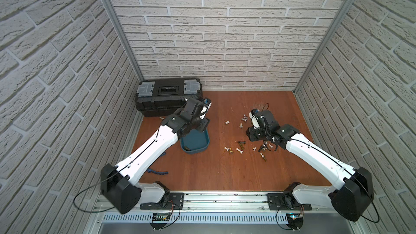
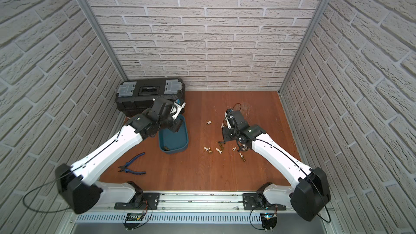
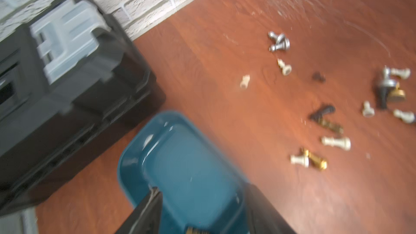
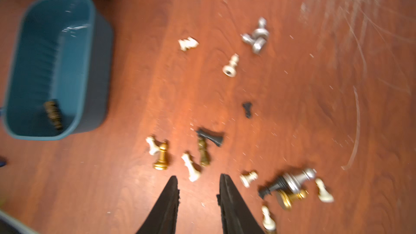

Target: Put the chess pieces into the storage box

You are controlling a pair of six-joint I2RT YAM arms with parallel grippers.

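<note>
The storage box is a blue open tray (image 4: 98,78) in front of the toolbox. A brown-gold chess piece (image 4: 53,114) lies inside it, near one end. Above the box is my left gripper, its fingers apart and nothing seen between them. Over the scattered pieces hangs my right gripper, open and empty. Below it lie a white piece (image 4: 190,166), a dark bronze piece (image 4: 203,150), a black piece (image 4: 210,137) and a gold piece (image 4: 160,156). A cluster with a silver piece (image 4: 299,179) lies to the right; silver pieces (image 4: 259,34) lie farther back.
A black toolbox (image 1: 168,99) stands behind the box against the wall. Blue-handled pliers (image 2: 133,164) lie on the table at the left front. Bare wood is free at the table's front middle and far right.
</note>
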